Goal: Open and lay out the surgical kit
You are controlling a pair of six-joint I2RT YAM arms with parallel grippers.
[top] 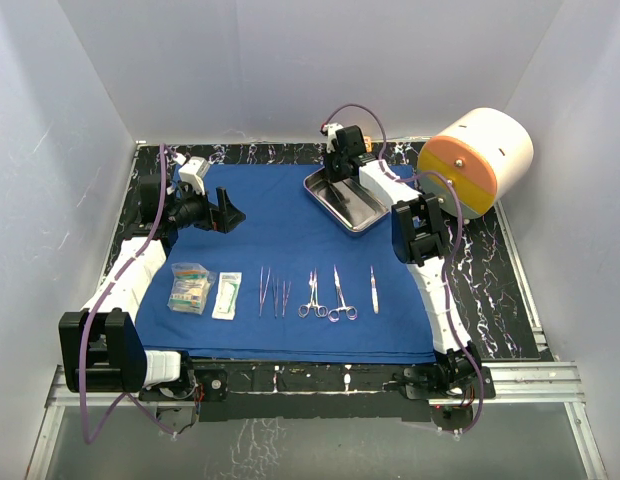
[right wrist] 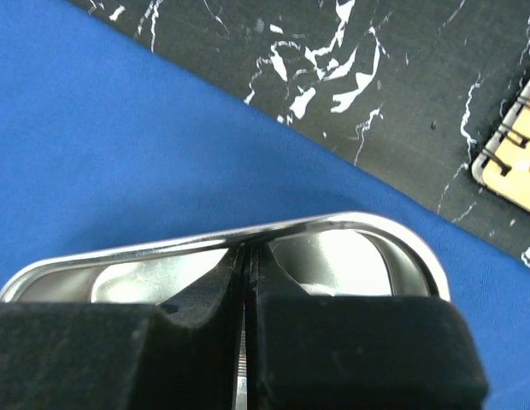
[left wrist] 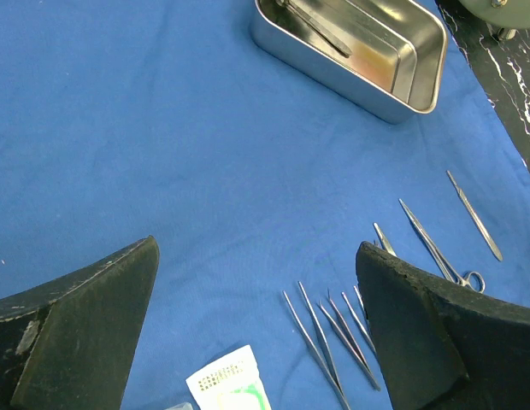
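The metal tray [top: 368,222] lies on the blue cloth at the back right. Over its far left rim stands my right gripper, its fingers shut together. A thin dark-grey instrument [left wrist: 320,30] slants across the tray from beneath them. Whether the fingers pinch it cannot be made out. Tweezers [top: 264,290], scissor-handled tools [top: 313,297] and a scalpel-like tool [top: 374,290] lie in a row at the front. A white packet [top: 227,296] and a clear bag of packed items [top: 191,288] rest left of them. My left gripper [top: 228,213] is open and empty above the cloth's left side.
A large white and orange drum [top: 477,160] stands right of the tray, close to my right arm. Behind the tray, a spiral-bound pad [right wrist: 515,158] sits on the black marbled table [right wrist: 333,85]. The cloth's middle is clear.
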